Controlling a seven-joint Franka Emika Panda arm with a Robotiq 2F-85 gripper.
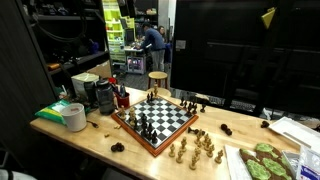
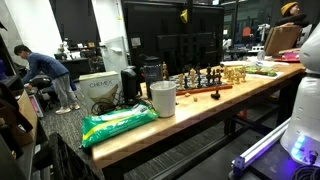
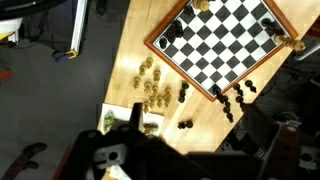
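Seen from high above in the wrist view, the chessboard (image 3: pixel 224 45) has a wooden border and carries a few dark and light pieces along its edges. Light wooden chess pieces (image 3: pixel 152 92) stand in a cluster on the table beside it. Several dark pieces (image 3: pixel 236 97) are grouped off another side of the board. My gripper is open, its dark fingers spread wide at the bottom of that view with no object held. It hangs well above the table, and part of the arm (image 1: pixel 127 12) shows at the top of exterior view 1.
A white mug (image 1: pixel 74 117), dark canisters (image 1: pixel 105 97) and a green packet (image 1: pixel 52 110) crowd the table's left end. Toward the right lie a tray with green-and-brown items (image 1: pixel 262 164) and a white tray (image 1: pixel 296 133). A person (image 1: pixel 154 45) stands behind, near a stool (image 1: pixel 157 79).
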